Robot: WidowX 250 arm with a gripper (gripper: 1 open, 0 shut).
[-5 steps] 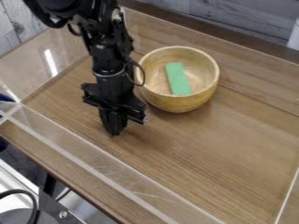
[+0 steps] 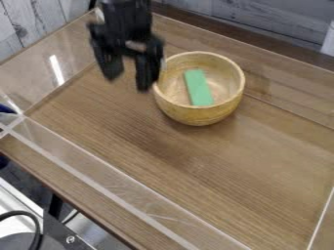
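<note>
A wooden bowl (image 2: pixel 183 107) stands right of centre with a green block (image 2: pixel 198 86) inside it. My dark gripper (image 2: pixel 128 70) is at the upper left, beside the bowl's left rim and blurred by motion. Its fingers are open, with nothing between them.
The wooden table (image 2: pixel 167 186) is bare across the front and right. A pale wall or edge runs along the left, with a black cable (image 2: pixel 26 227) at the lower left corner.
My gripper has risen from low at the centre-left, near the table, to the upper left of the view. The bowl and green block look unmoved.
</note>
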